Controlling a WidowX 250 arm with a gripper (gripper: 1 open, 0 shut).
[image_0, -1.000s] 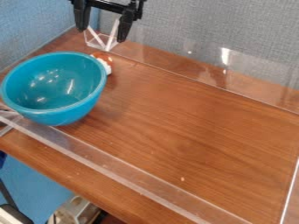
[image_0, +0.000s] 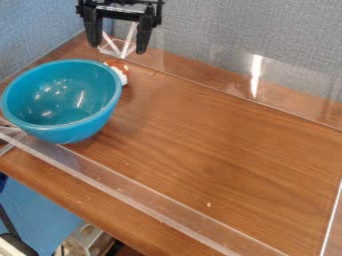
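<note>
My black gripper (image_0: 119, 40) hangs at the top left, above the back corner of the wooden table, open with nothing between its fingers. Below it on the left sits a teal bowl (image_0: 63, 105), empty inside. Just behind the bowl, partly hidden by it, is a small white and orange object (image_0: 118, 72), too small to identify.
The wooden tabletop (image_0: 214, 160) is mostly clear in the middle and right. Transparent edging runs along its sides, with grey padded walls behind. Below the front left edge are a blue surface and some cluttered items.
My gripper moved down slightly. The bowl and the small object look unmoved.
</note>
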